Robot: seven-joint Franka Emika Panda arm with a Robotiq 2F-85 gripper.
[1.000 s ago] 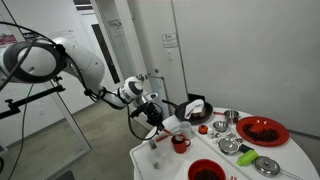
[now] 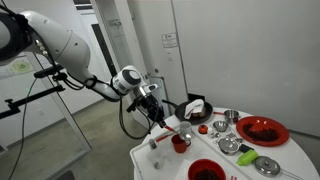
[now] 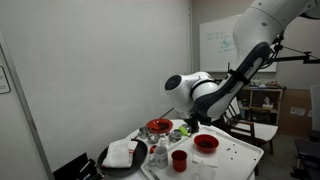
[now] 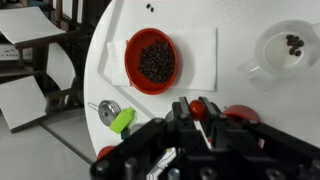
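Observation:
My gripper is shut on a small red object (image 4: 197, 110), which shows end-on between the fingertips in the wrist view; its full shape is hidden. In exterior view 1 the gripper (image 2: 159, 122) hangs over the left part of the white table, near a red mug (image 2: 180, 144). A red bowl (image 4: 151, 57) of dark beans sits on a white napkin (image 4: 202, 62), ahead and to the left of the gripper in the wrist view. Farther right there stands a white cup (image 4: 283, 47) with a few beans in it.
A clear glass (image 2: 185, 129) stands close to the red mug. Behind are a black pan (image 2: 181, 112) with a white cloth, a metal pot (image 2: 231, 116) and a large red dish (image 2: 262, 130). A lidded metal pan (image 2: 267, 166) lies at the right.
The arm's wrist has risen a little in exterior view 1, with the hand tilting. Table items look unmoved.

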